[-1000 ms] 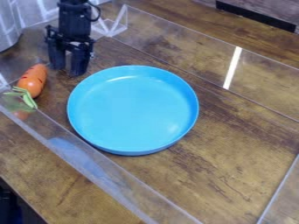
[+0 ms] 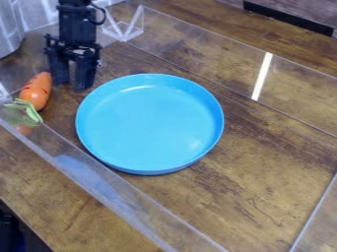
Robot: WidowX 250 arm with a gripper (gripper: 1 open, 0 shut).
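Note:
My black gripper (image 2: 73, 61) is low at the upper left, just above the wooden surface, behind and left of a large light-blue plate (image 2: 149, 123). An orange carrot (image 2: 35, 92) with a pale green top lies left of the plate, just in front of my gripper and partly behind a clear barrier. The dark fingers are open, with a gap between them.
Clear low walls (image 2: 118, 192) border the work area. A metal container (image 2: 8, 22) stands at the upper left edge. The wooden surface (image 2: 270, 148) right of and behind the plate is free.

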